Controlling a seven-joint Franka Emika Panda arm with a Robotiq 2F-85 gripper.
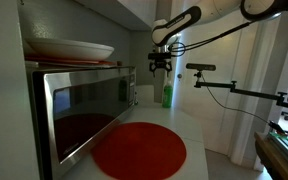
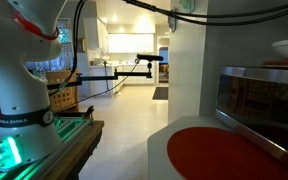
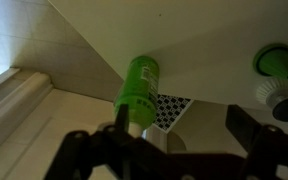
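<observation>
High over the far end of the counter, my gripper (image 1: 160,67) hangs at the end of the arm. In the wrist view its dark fingers (image 3: 246,130) stand wide apart at the lower left and lower right, so it is open. A green bottle (image 3: 139,92) shows below, nearer the left finger; the fingers do not hold it. At the upper right of that view are a small green object (image 3: 274,61) and a pale, ribbed round one (image 3: 282,100). The green bottle (image 1: 167,95) also appears at the counter's far end.
A round red mat (image 1: 139,150) lies on the near part of the white counter (image 1: 180,122). Along the left stands a microwave (image 1: 84,105) with a white dish (image 1: 69,50) on top. The counter between mat and bottle looks clear. Cabinets hang above.
</observation>
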